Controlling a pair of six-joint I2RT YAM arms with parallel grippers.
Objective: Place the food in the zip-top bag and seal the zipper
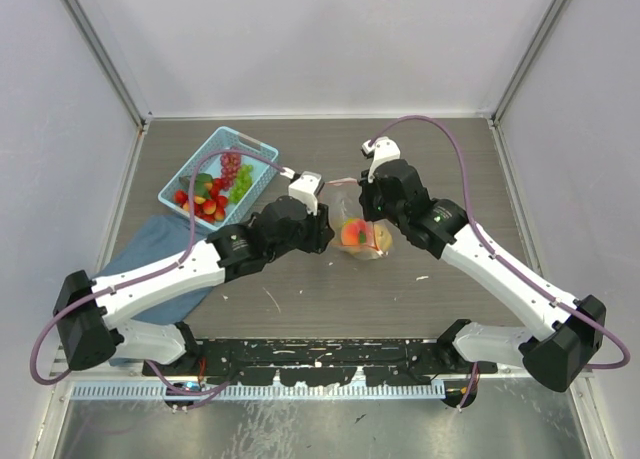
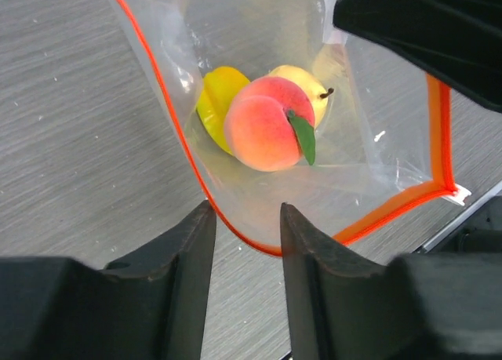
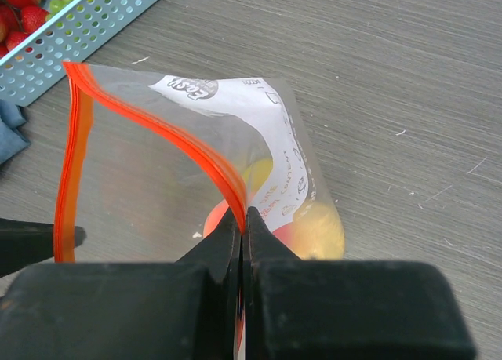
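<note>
A clear zip top bag (image 1: pixel 347 199) with an orange-edged mouth stands spread open in the middle of the table. Inside it rest a peach (image 2: pixel 263 123), a yellow fruit or pepper (image 2: pixel 216 103) and a pale yellow pear (image 2: pixel 302 85). My right gripper is shut on one side of the orange rim (image 3: pixel 188 144). At the rim's other side is my left gripper, its fingers (image 2: pixel 302 254) parted; the rim crosses the gap between the tips, and neither finger clearly presses on it.
A light blue basket (image 1: pixel 165 192) of strawberries, grapes and other fruit stands at the back left. A blue cloth (image 1: pixel 150 241) lies in front of it. The table right of the bag is clear.
</note>
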